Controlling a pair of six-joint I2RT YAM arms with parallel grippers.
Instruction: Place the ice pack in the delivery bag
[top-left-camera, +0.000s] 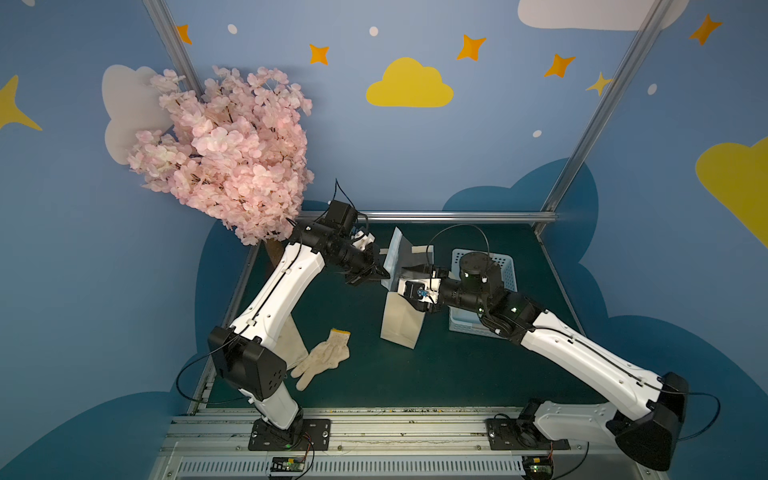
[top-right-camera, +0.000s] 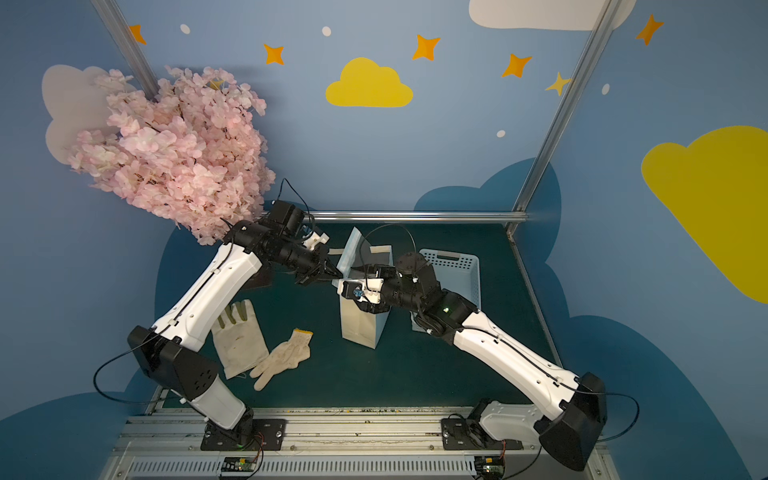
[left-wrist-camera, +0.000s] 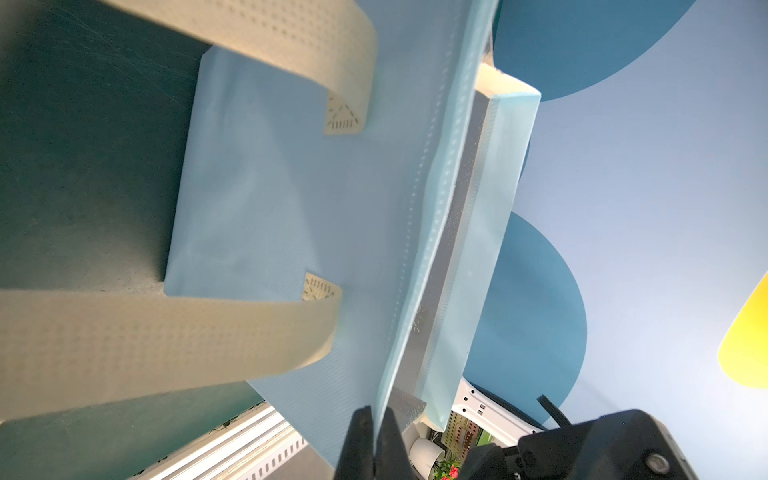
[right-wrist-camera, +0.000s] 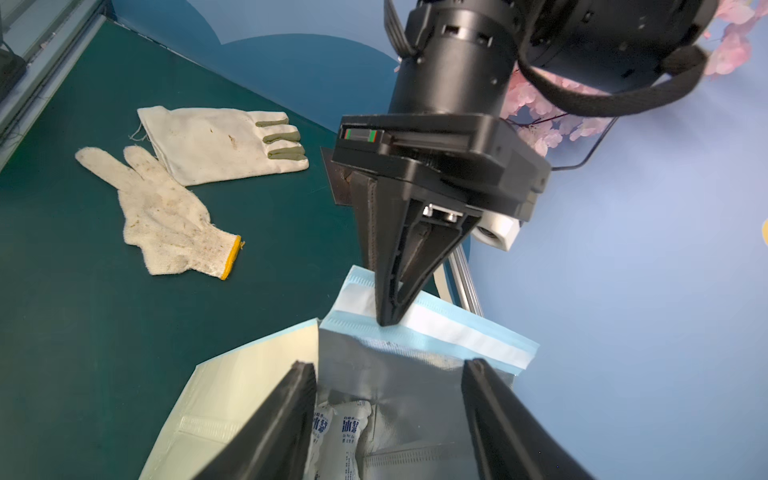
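Note:
The delivery bag (top-left-camera: 402, 320), light blue and cream with a silver lining, stands with its mouth gaping. My left gripper is shut on the thin upper edge of one blue bag wall (left-wrist-camera: 320, 184). Through the mouth, in the right wrist view, white packs with dark print, seemingly ice packs (right-wrist-camera: 348, 436), lie down inside the bag. Over the opening, my right gripper has its fingers (right-wrist-camera: 300, 400) apart, with nothing visible gripped between them. The right arm partly hides the mouth in both top views.
A light blue basket (top-right-camera: 468, 280) stands right of the bag, partly behind the right arm. Two work gloves, one with a yellow cuff (top-left-camera: 324, 358) and one with greenish fingertips (top-right-camera: 240, 344), lie at left. A pink blossom tree (top-left-camera: 232, 152) rises behind the left arm.

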